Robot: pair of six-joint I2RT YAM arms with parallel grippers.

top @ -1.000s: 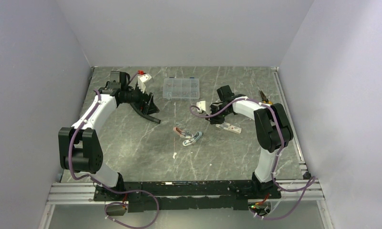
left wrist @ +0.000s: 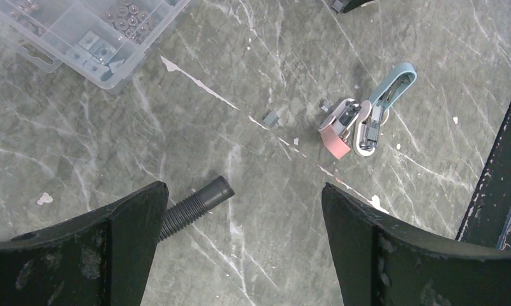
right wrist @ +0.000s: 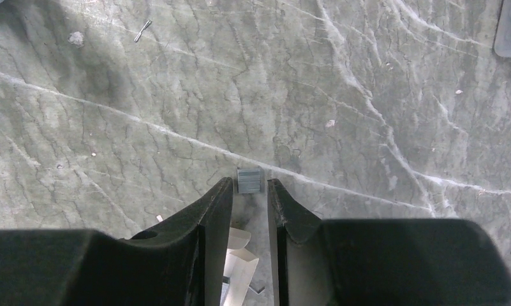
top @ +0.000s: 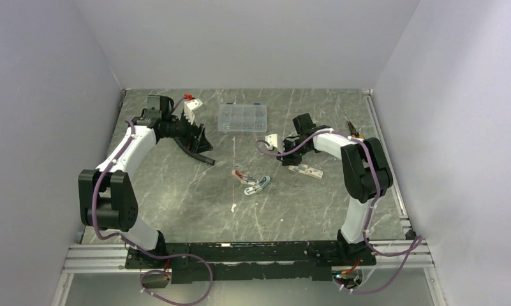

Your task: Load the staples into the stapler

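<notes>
A short grey strip of staples [right wrist: 249,180] lies on the table between the tips of my right gripper; it stands part open, with a narrow gap showing on each side of the strip. Near the middle of the table are a pink stapler piece [left wrist: 334,141] and a light blue one [left wrist: 399,75], side by side, their metal channels exposed. Two small grey staple bits [left wrist: 271,118] rest close to them. My left gripper is wide open above the table at the left, empty.
A clear compartment box [top: 242,118] stands at the back. A black ribbed tube [left wrist: 198,205] lies under my left gripper. The white staple box [top: 313,173] is beside my right gripper; orange-handled pliers [top: 353,130] lie far right. The front middle is largely bare.
My right gripper has shifted very slightly to the right. The left arm, the stapler pieces and the boxes have not moved.
</notes>
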